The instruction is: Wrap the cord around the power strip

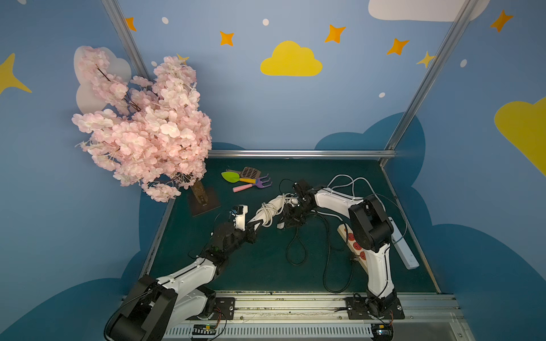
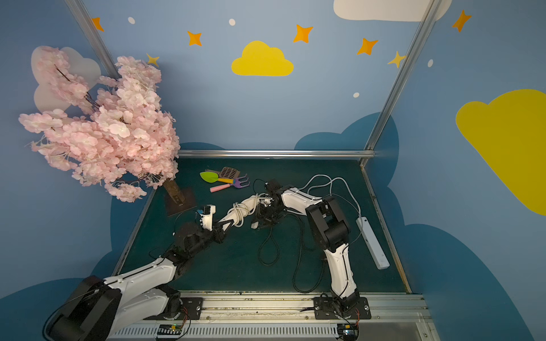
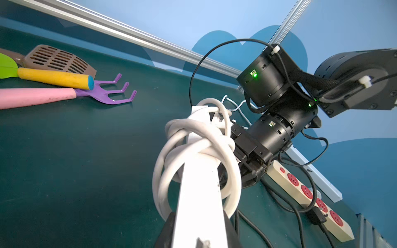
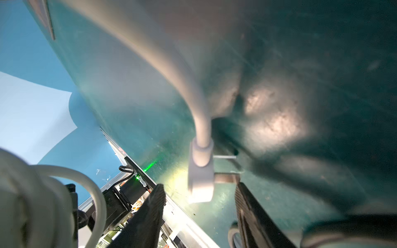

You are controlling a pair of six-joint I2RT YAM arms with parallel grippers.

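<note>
My left gripper is shut on the near end of a white power strip (image 3: pixel 198 194), which is held up off the table. Its thick white cord (image 3: pixel 194 126) loops several times around the strip's far half. In the top left view, the wrapped cord (image 1: pixel 266 214) lies between the two arms. My right gripper stands part open beside the strip's far end. The white plug (image 4: pixel 201 175) is between and just beyond its fingers, with visible space on both sides. A length of cord rises from the plug.
On the right lie a red-socketed strip (image 3: pixel 306 192) with black cables (image 1: pixel 327 250) and another white strip (image 1: pixel 403 244) with its cord. Garden tools (image 1: pixel 247 179) are at the back, a blossom tree (image 1: pixel 153 125) at left. The front middle is mostly clear.
</note>
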